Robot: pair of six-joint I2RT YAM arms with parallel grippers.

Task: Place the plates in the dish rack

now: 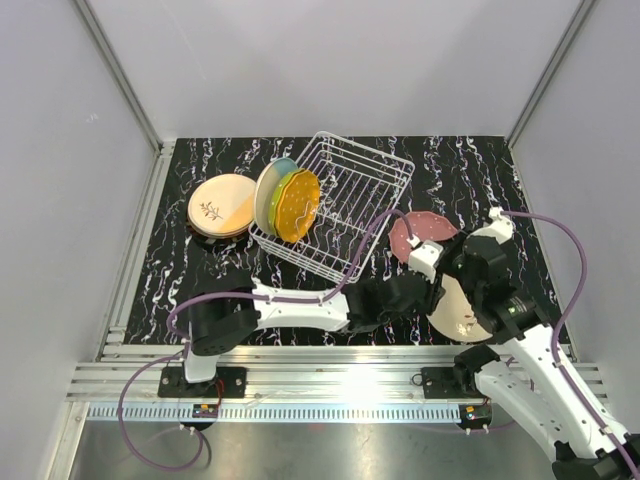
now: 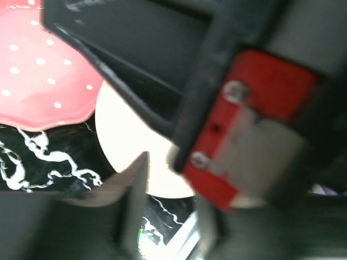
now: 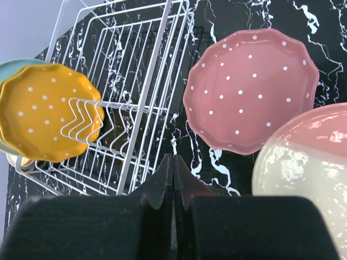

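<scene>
A pink dotted plate (image 1: 424, 228) (image 2: 43, 76) (image 3: 249, 89) lies right of the white rack (image 1: 355, 170) (image 3: 141, 65), with a cream plate (image 1: 455, 315) (image 3: 295, 173) beside it. Yellow (image 1: 297, 208) (image 3: 49, 111), green and pale blue plates stand in the rack. Both grippers are close together over the right-hand plates. My right gripper is shut; what it grips, if anything, is hidden. My left gripper is blurred, with dark fingers low in its view and a red-plated part of the other arm filling the upper right.
A stack of cream plates (image 1: 220, 205) sits at the left of the black marble surface. Walls surround the surface, and both arms crowd the front right, leaving little free room there.
</scene>
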